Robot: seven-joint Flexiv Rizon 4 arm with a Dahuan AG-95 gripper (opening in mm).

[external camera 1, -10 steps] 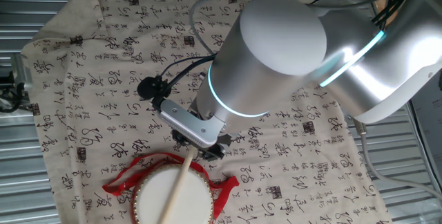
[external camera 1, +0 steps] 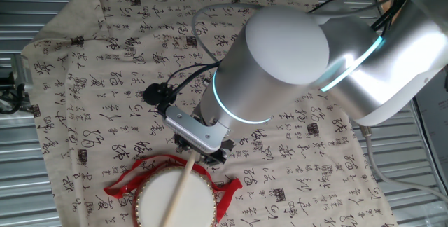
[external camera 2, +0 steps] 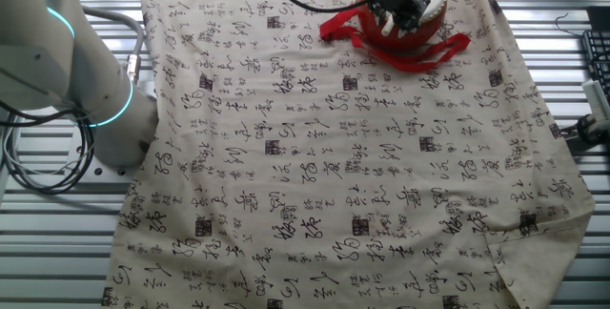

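A drum with a pale head [external camera 1: 157, 195] and a red body [external camera 2: 400, 42] has red ribbons [external camera 1: 227, 197] spread around it on the cloth. Across its head runs a light wooden drumstick [external camera 1: 180, 193], whose upper end reaches in under my gripper [external camera 1: 200, 154]. From the other side, the dark gripper [external camera 2: 398, 15] is low over the drum's near rim, and a pale stick end [external camera 2: 387, 25] shows among its fingers. The fingers are small and partly hidden, so whether they are clamped on the stick or only around it cannot be made out.
Cloth printed with dark characters [external camera 2: 315, 185] covers the ribbed metal table and is bare apart from the drum. A black device [external camera 1: 10, 92] stands at the left edge. A loose cable [external camera 2: 300, 2] arches near the gripper.
The drum and drumstick look unmoved.
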